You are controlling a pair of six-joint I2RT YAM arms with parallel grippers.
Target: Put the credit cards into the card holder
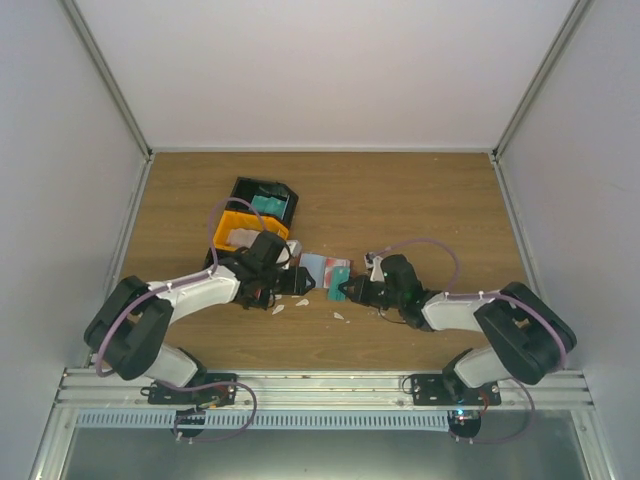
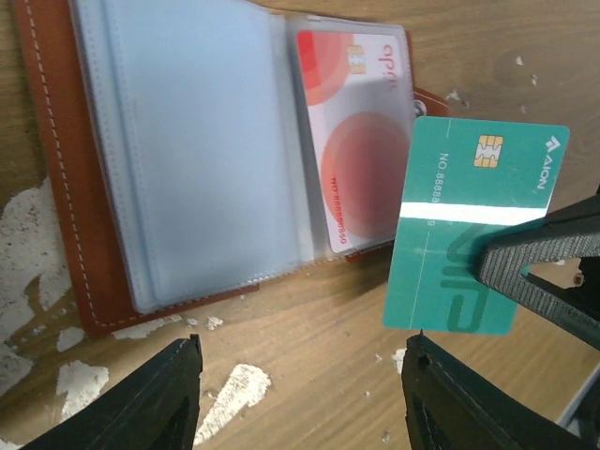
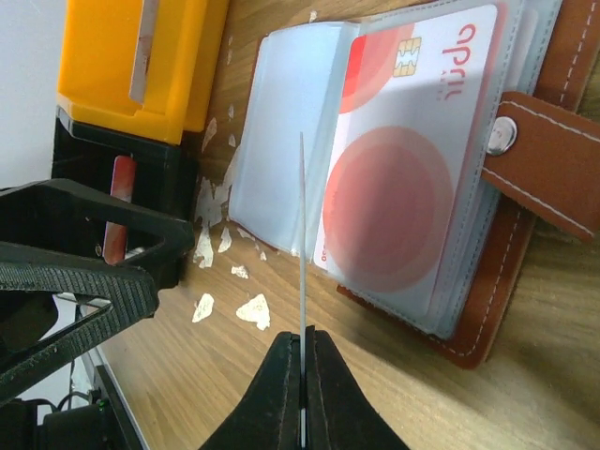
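Note:
Held edge-on in the right wrist view is a green card, pinched by my right gripper. The left wrist view shows this green card face-on, tilted beside the card holder's right edge. The brown card holder lies open on the table; its left clear sleeve looks empty, and a red and white card sits in the right sleeve. My left gripper is open, nothing between its fingers, near the holder's lower edge. From the top view, both grippers come close around the holder.
A yellow bin and a black bin with green cards stand at the left behind my left arm. White worn patches mark the table near the holder. The right and back of the table are free.

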